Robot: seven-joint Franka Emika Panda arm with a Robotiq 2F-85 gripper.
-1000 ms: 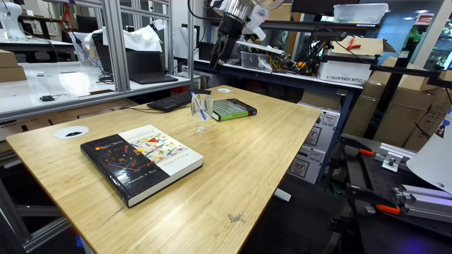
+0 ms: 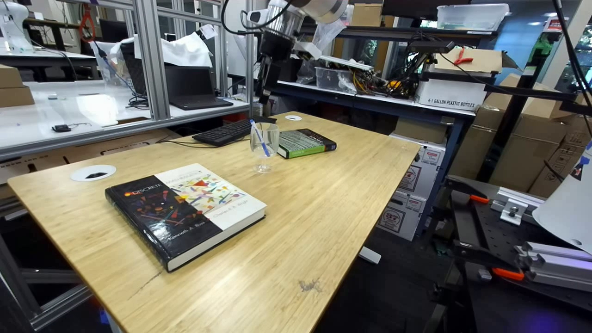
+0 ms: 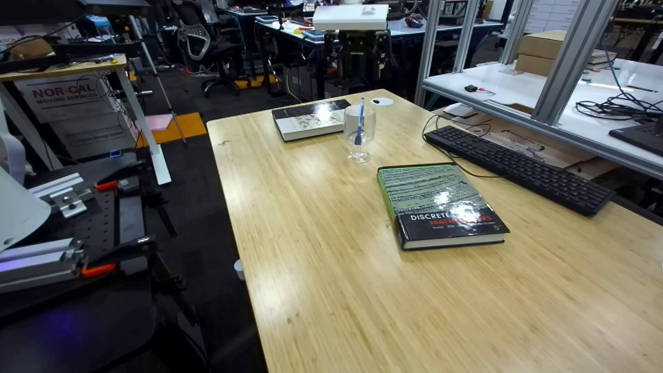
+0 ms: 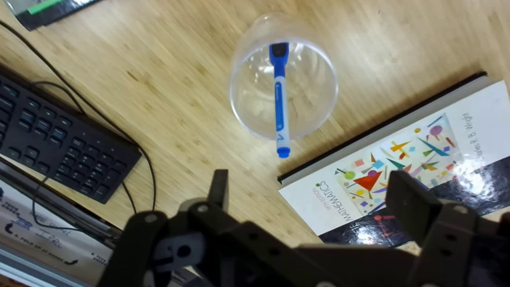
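A clear stemmed glass (image 2: 264,139) stands upright on the wooden table, with a blue-and-white marker (image 4: 281,103) leaning inside it. From the wrist view, the marker's blue end pokes out past the glass's rim (image 4: 334,86). My gripper is open, its dark fingers (image 4: 218,189) wide apart and nothing between them. It hangs above the table, apart from the glass, which lies ahead of the fingertips. In exterior view 1 the gripper (image 2: 265,99) is high, at the far side of the glass.
A black-and-white book (image 2: 186,213) and a green-and-black book (image 3: 442,205) lie flat on either side of the glass. A black keyboard (image 3: 522,167) with a loose cable runs along one table edge, near the metal frame (image 3: 562,62). Bare wood (image 3: 311,217) stretches toward the opposite edge.
In exterior view 1 the arm and gripper have shifted left and slightly lower, and the gripper now points more steeply down. Glass, marker and books have stayed put.
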